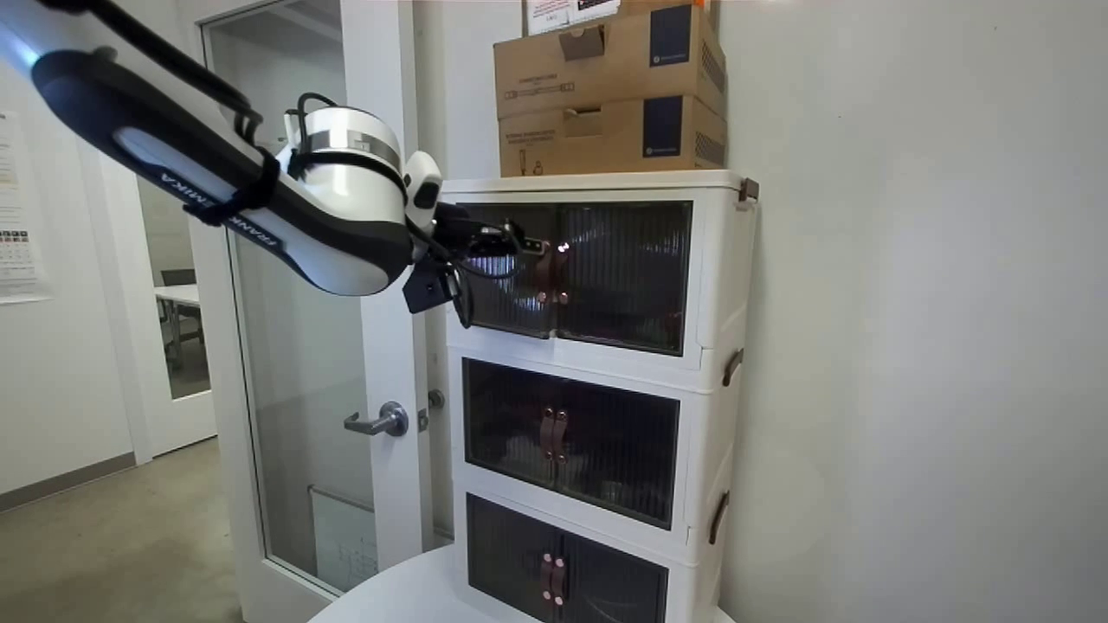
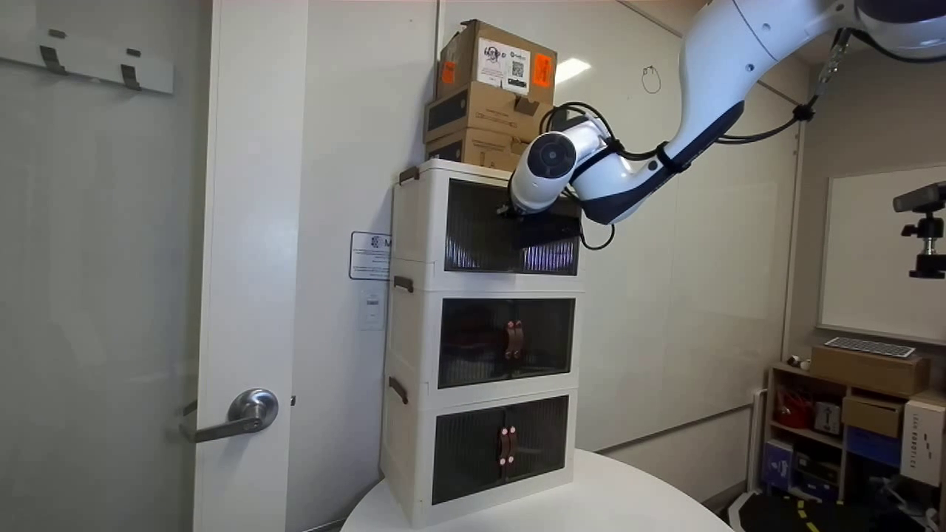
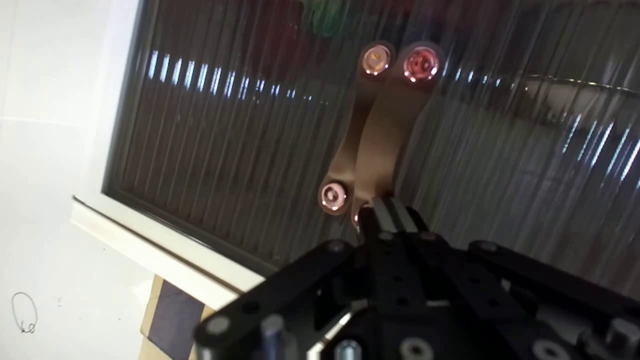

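Note:
The white cabinet (image 1: 717, 270) has dark ribbed doors in its top tier. Its left top door (image 1: 500, 301) stands almost closed, its lower inner corner slightly proud of the right top door (image 1: 626, 272). My gripper (image 1: 537, 247) is at the inner edge of that left door. In the wrist view the shut fingertips (image 3: 388, 210) overlap one end of the left door's brown strap handle (image 3: 384, 132); whether they press on it or on the door I cannot tell. Nothing shows between them. Beside it runs the right door's handle (image 3: 348, 144). In exterior view 2 my arm hides both handles.
Cardboard boxes (image 1: 602, 78) are stacked on the cabinet. The middle doors (image 2: 474, 350) and bottom doors (image 2: 470, 457) are closed. The cabinet stands on a white round table (image 2: 612, 501). A room door with a lever handle (image 1: 379, 420) is close by on the left.

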